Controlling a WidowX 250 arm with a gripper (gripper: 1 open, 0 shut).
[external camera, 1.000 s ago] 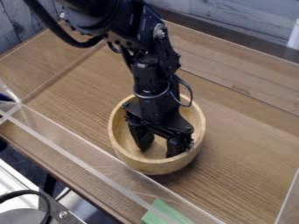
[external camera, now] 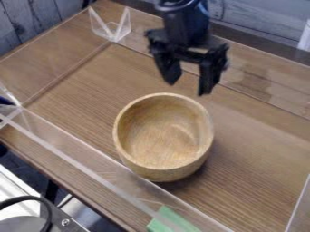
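A round, light wooden bowl (external camera: 164,159) sits empty on the wooden table, a little below the middle of the view. The black gripper (external camera: 188,68) is raised at the top, above and behind the bowl and clear of it, blurred, with its fingers apart and nothing visible between them.
The wooden tabletop (external camera: 255,154) is bare around the bowl. Clear plastic edging runs along the left and right sides. A small green piece (external camera: 172,220) lies at the bottom edge. Wooden walls stand at the back.
The gripper has risen out of the bowl and moved back toward the top of the view, leaving the bowl's inside visible.
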